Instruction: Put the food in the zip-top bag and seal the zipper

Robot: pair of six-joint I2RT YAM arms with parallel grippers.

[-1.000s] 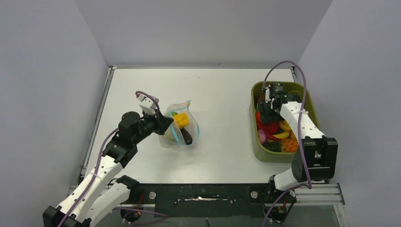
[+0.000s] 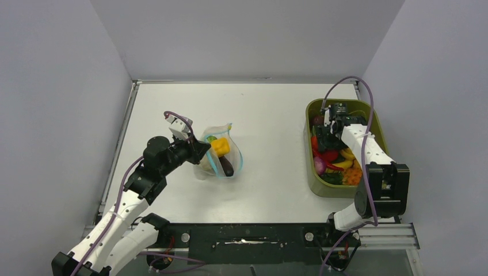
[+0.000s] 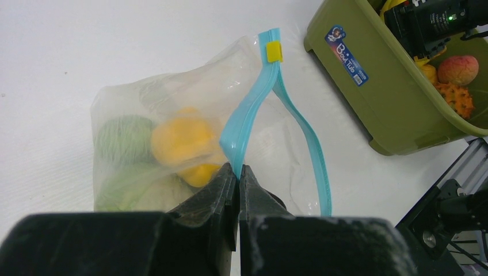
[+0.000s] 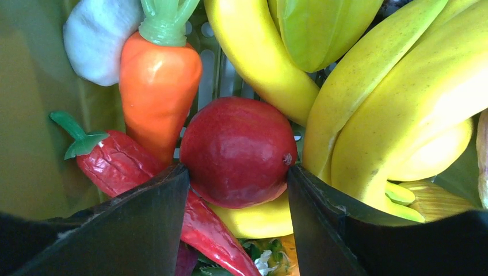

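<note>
The clear zip top bag (image 2: 234, 150) stands with its blue-edged mouth spread, holding a yellow pepper (image 2: 220, 147), an eggplant (image 2: 226, 165) and green produce. My left gripper is shut on one side of the bag's blue zipper rim (image 3: 251, 106); a yellow slider (image 3: 274, 52) sits at the rim's far end. Inside the green bin (image 2: 312, 172), my right gripper is open, its fingertips on either side of a round red fruit (image 4: 237, 146). Whether the fingers touch the fruit, I cannot tell.
Crowding the red fruit in the bin are a carrot (image 4: 157, 86), a red chili (image 4: 118, 164), bananas (image 4: 368, 115) and a garlic bulb (image 4: 100, 37). Bare white table (image 2: 273, 138) lies between bag and bin.
My right arm has shifted very slightly within the bin. The left arm and the bag look unmoved.
</note>
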